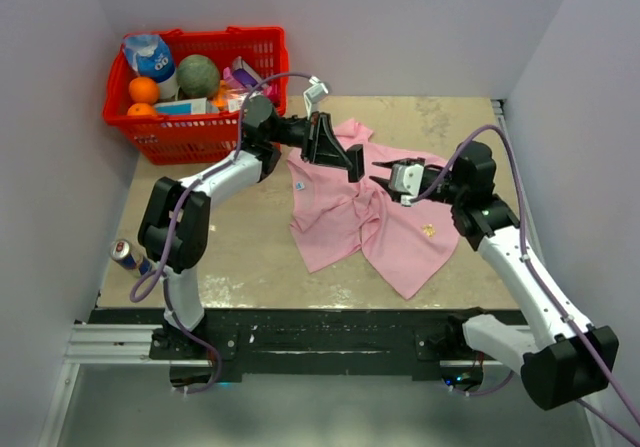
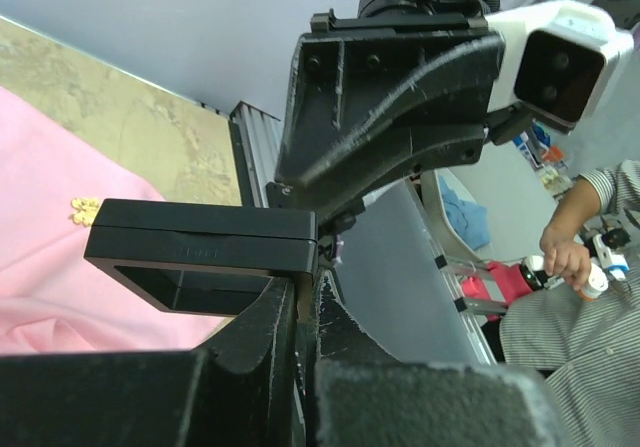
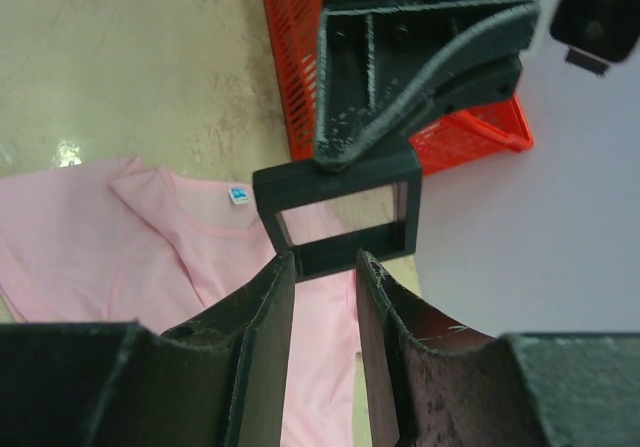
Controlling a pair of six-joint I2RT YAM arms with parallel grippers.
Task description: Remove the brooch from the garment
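A gold, flower-like brooch (image 1: 429,230) lies on the right part of the pink garment (image 1: 405,242); the left wrist view shows the brooch (image 2: 85,210) too. My left gripper (image 1: 345,161) is shut on a black rectangular frame-like case (image 2: 205,237), held above the garment. Just to its right, my right gripper (image 1: 382,174) is part open, pointing left at the case. Seen from the right wrist, the hollow case (image 3: 340,237) sits past the fingertips (image 3: 364,263), with nothing clearly between them. The brooch is outside the right wrist view.
A red basket (image 1: 195,142) full of goods stands at the back left. A can (image 1: 128,255) lies at the left table edge. On the garment's left part is a small blue-white tag (image 1: 299,186). The table's front left (image 1: 240,257) is bare but for the can.
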